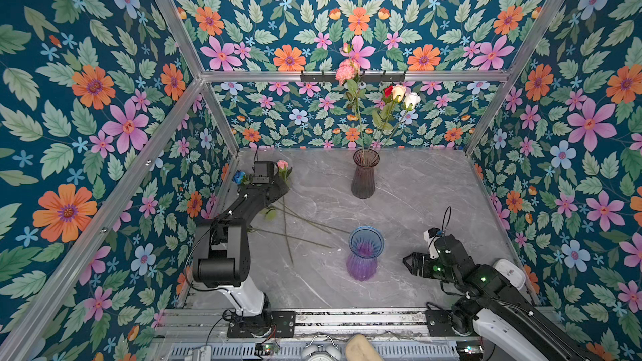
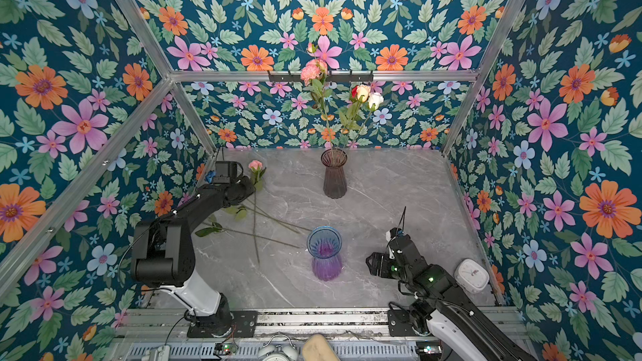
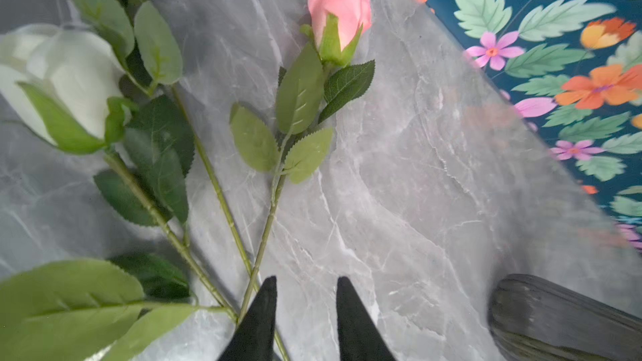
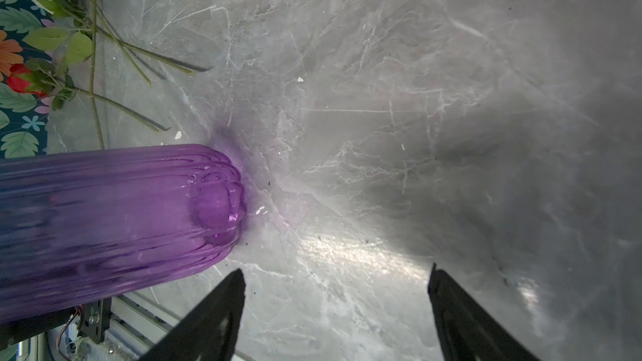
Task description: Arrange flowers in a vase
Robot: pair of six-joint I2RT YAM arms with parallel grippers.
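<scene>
Near the middle front stands a blue-and-purple glass vase [image 1: 364, 254], upright and empty. Behind it a brown vase [image 1: 363, 177] holds several flowers, among them a pink bloom [image 1: 347, 71] and a white rose [image 1: 412, 100]. On the table at left lie loose roses: a pink rose [image 3: 339, 13] and a white rose [image 3: 63, 80], their stems crossing. My left gripper hovers over these stems, part open, its fingers [image 3: 260, 317] apart with nothing between. To the right of the purple vase my right gripper stands wide open and empty. A red rose [image 4: 25, 80] shows in the right wrist view.
A white square clock [image 2: 471, 274] stands at the right edge beside my right arm. Patterned walls close off the back and sides. Bare marble [image 2: 401, 190] lies between the brown vase and the right wall.
</scene>
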